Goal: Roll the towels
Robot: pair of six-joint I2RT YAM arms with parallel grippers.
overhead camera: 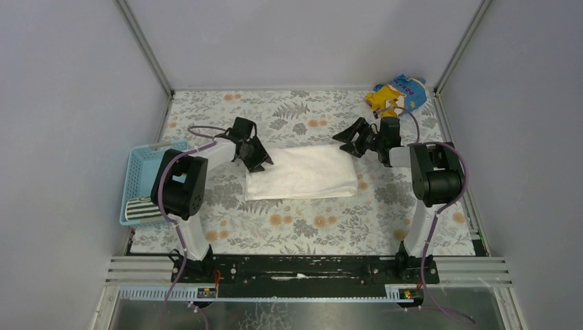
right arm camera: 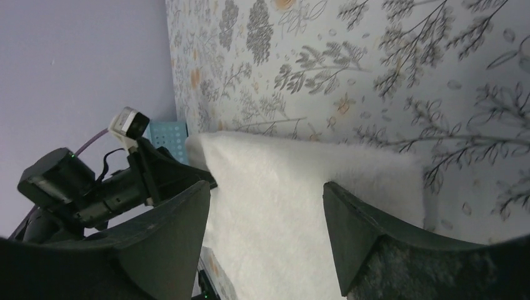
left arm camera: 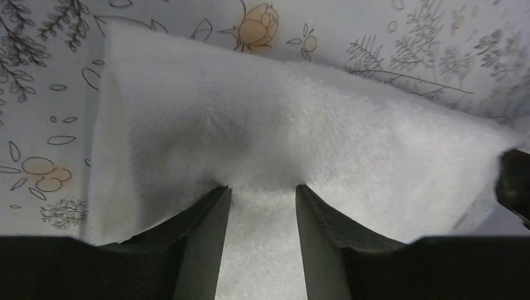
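Note:
A white towel (overhead camera: pixel 302 173), folded into a wide band, lies across the middle of the table. My left gripper (overhead camera: pixel 262 165) is at its left end. In the left wrist view the fingers (left arm camera: pixel 209 215) stand part open over the white cloth (left arm camera: pixel 262 137), with a clear gap between them. At the far right corner is my right gripper (overhead camera: pixel 347 141). Its fingers (right arm camera: pixel 347 215) are spread over the towel (right arm camera: pixel 281 212) in the right wrist view, close to the far edge. Whether either set of fingertips touches the cloth cannot be told.
To the left stands a blue basket (overhead camera: pixel 141 172) with a striped cloth (overhead camera: pixel 142 208) in it. A blue and yellow package (overhead camera: pixel 402 95) sits in the back right corner. The flowered table is clear in front of and behind the towel.

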